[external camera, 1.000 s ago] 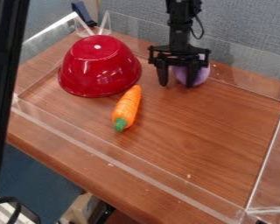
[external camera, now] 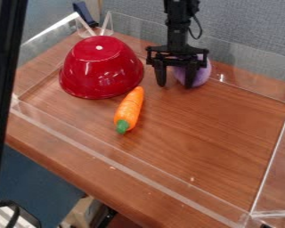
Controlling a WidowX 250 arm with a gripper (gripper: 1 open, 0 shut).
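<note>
My black gripper (external camera: 175, 73) hangs at the back of the wooden table, its fingers reaching down around the front of a purple round object (external camera: 199, 73), which it partly hides; whether the fingers are closed on it I cannot tell. To the left, a red upturned bowl (external camera: 100, 68) sits on the table. An orange carrot (external camera: 129, 109) with a green tip lies in front of the bowl.
Clear low walls border the wooden table (external camera: 205, 151), with a grey wall behind. The right and front parts of the tabletop are empty.
My gripper has shifted very slightly to the left at the purple object. The bowl and carrot have not moved.
</note>
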